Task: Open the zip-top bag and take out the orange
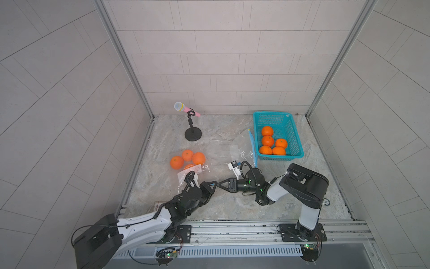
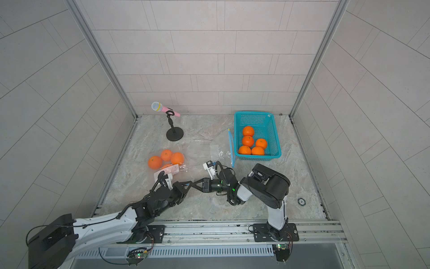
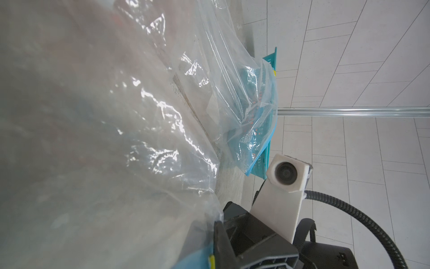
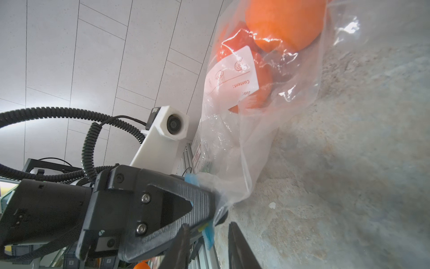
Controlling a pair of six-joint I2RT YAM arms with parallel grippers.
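Note:
The clear zip top bag (image 1: 243, 148) lies across the table, its blue zip strip (image 1: 253, 148) running beside the basket. Inside a second clear bag at the left are several oranges (image 1: 198, 158), near a white label (image 4: 233, 79). My left gripper is shut on the bag's near corner, and a short blue zip end (image 4: 208, 237) pokes out past its tips. Facing it, my right gripper is part open, its dark fingers (image 4: 239, 248) on either side of that blue end with gaps showing. In the top left view the two grippers' tips almost meet.
A teal basket (image 1: 293, 134) with several loose oranges (image 1: 267, 141) stands at the back right. At the back left is a black stand (image 1: 193, 133) holding a pink and white object (image 1: 180, 106). Bare table lies to the right of the basket.

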